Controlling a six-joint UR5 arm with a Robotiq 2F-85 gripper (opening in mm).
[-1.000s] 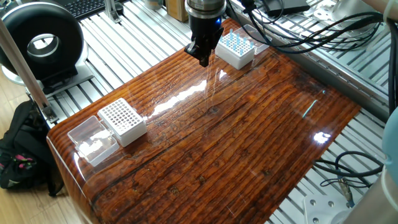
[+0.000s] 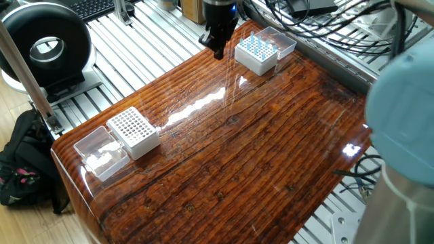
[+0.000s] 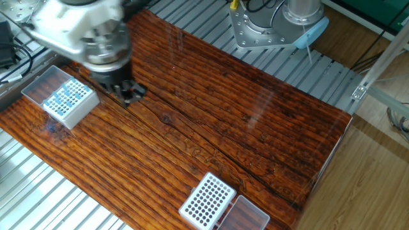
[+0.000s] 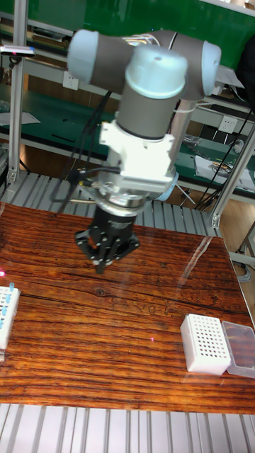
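Note:
My gripper (image 4: 102, 264), black, hangs above the wooden table, its fingertips together and nothing visible between them. Close by stands a white rack (image 2: 256, 59) holding several blue tubes (image 3: 59, 100) upright in its holes. A second white rack (image 2: 134, 133) sits toward the opposite end of the table; its holes look empty. In exterior view 2 the gripper (image 3: 131, 96) is to the right of the tube rack (image 3: 75, 110), apart from it. Exterior view 3 cuts off part of the tube rack at its left edge.
Clear open lids lie beside both racks: one lid (image 2: 102, 153) by the empty rack, another lid (image 2: 278, 41) behind the tube rack. The middle of the glossy table (image 2: 230, 156) is bare. Cables (image 2: 325, 30) run behind its far edge.
My gripper has risen and shifted slightly in exterior view 1. Both racks have stayed put.

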